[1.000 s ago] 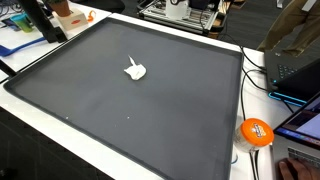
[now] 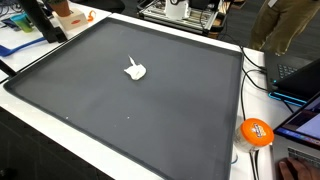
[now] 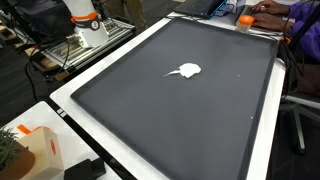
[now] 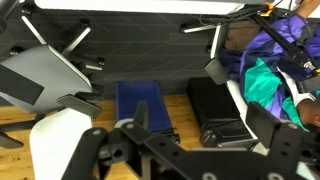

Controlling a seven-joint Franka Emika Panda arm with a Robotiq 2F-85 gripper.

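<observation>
A small white item (image 2: 135,71) with a thin tail lies on the grey mat (image 2: 130,120), toward its far side in exterior view 1. In exterior view 2 the same white item (image 3: 188,70) sits flat, its tail pointing left; its material is unclear. My gripper shows at the bottom of the wrist view, its dark fingers wide apart and nothing between them. The wrist view faces away from the mat, toward floor and equipment. Neither exterior view shows the gripper, only the arm's white base (image 3: 86,30).
An orange-lidded container (image 2: 253,134) stands on the white table edge beside a laptop (image 2: 293,82). A potted plant (image 3: 12,150) sits at the near left corner in exterior view 2. A person's hands (image 3: 268,8) are near the far right. Most of the mat is bare.
On the table and mat nothing has moved. Only the person at the upper right edge of exterior view 1 has shifted slightly.
</observation>
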